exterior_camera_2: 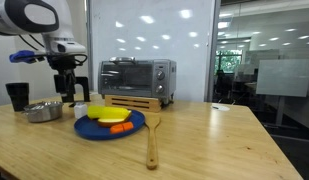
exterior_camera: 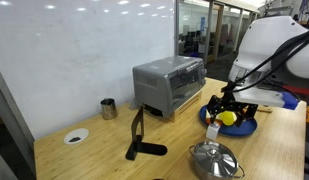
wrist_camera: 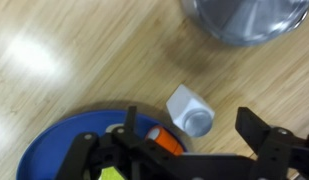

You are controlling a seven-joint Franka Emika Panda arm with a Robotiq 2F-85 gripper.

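A small white container [wrist_camera: 190,111] with a round grey top stands on the wooden table between the blue plate [wrist_camera: 41,157] and the metal pot [wrist_camera: 249,18]. My gripper is open above it, one dark finger on either side in the wrist view, with nothing gripped. From the side, the gripper [exterior_camera_2: 70,99] hangs low by the white container [exterior_camera_2: 81,108]. On the plate lie a yellow item [exterior_camera_2: 111,115] and an orange item [exterior_camera_2: 121,128]; in the wrist view the gripper partly covers both.
A toaster oven [exterior_camera: 169,84] stands against the white wall. A wooden spoon [exterior_camera_2: 152,145] lies right of the plate. A black stand [exterior_camera: 142,137] and a metal cup [exterior_camera: 109,108] are further left.
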